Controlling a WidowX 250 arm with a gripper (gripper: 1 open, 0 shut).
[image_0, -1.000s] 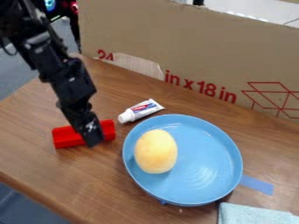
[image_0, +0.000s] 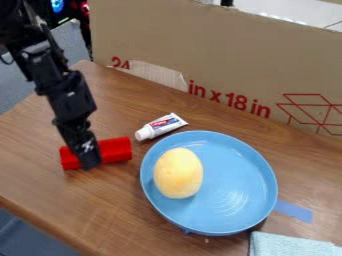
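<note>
The black gripper (image_0: 86, 156) hangs low at the left, its tip over a red block lying on the wooden table; the fingers stand open. Right of it, a blue plate (image_0: 235, 192) holds a pale yellow round object (image_0: 178, 174). A white toothpaste tube (image_0: 160, 127) lies just behind the plate.
A large cardboard panel (image_0: 227, 60) lines the back of the table. A light cloth (image_0: 291, 247) lies at the front right, near blue tape (image_0: 297, 213). The table's left edge drops to the floor; free wood surrounds the block at the left.
The gripper has shifted left along the red block since a second ago. The other objects look unmoved.
</note>
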